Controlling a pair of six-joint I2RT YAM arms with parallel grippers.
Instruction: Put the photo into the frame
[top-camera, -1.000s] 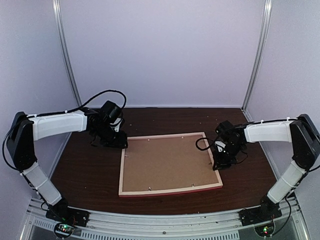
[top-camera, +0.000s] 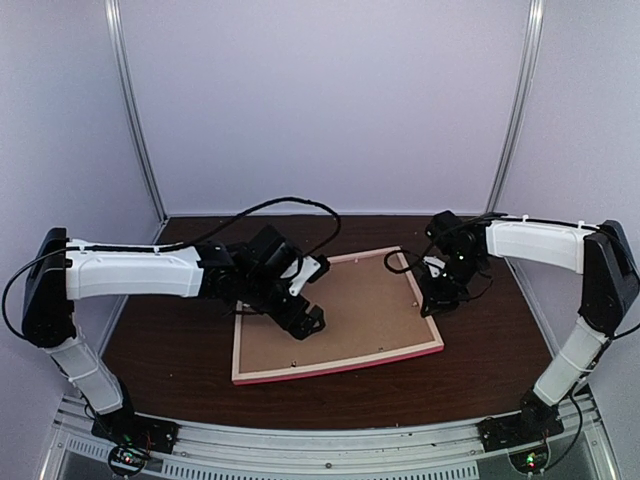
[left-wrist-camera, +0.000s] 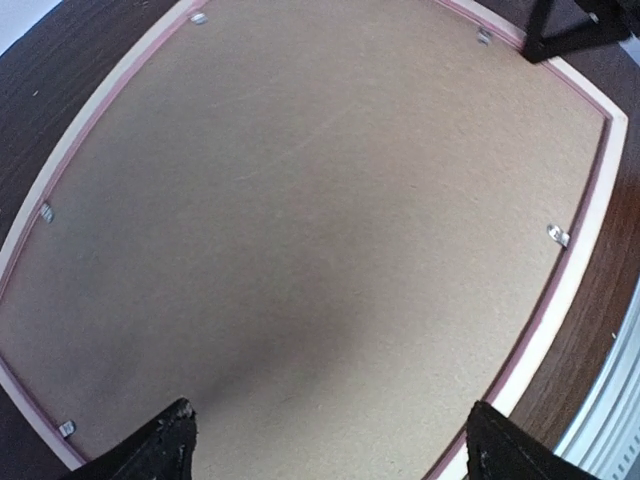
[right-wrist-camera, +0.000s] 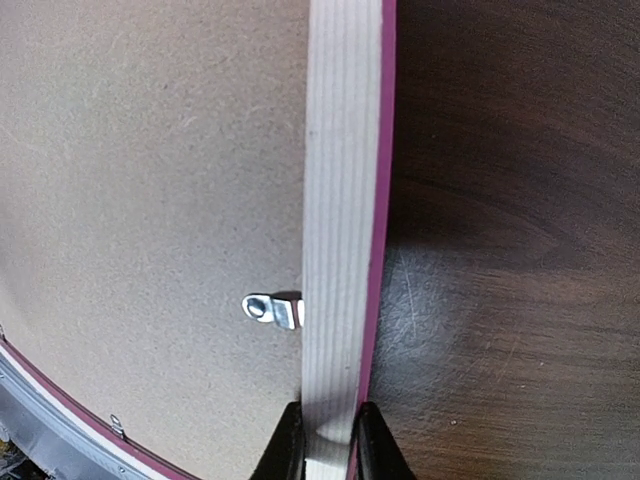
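Observation:
The frame (top-camera: 338, 366) lies on the dark table with its brown backing board (top-camera: 360, 300) facing up, pale wooden sides and a pink-red outer edge. Small metal clips (right-wrist-camera: 270, 310) sit along its inner edges. My right gripper is at the frame's right side, one finger on each side of the wooden bar (right-wrist-camera: 343, 200), shut on it. Over the left half of the board, my left gripper stands open, nothing between its fingers. No photo shows in any view.
Dark tabletop (top-camera: 180, 350) is bare on both sides of the frame and behind it. A metal rail (top-camera: 330, 435) runs along the front edge. Pale walls (top-camera: 320, 100) close off the back and sides.
My left gripper has left the frame's far left corner, moving right and nearer, over the board. The frame has turned slightly, its right side shifting away along with my right gripper.

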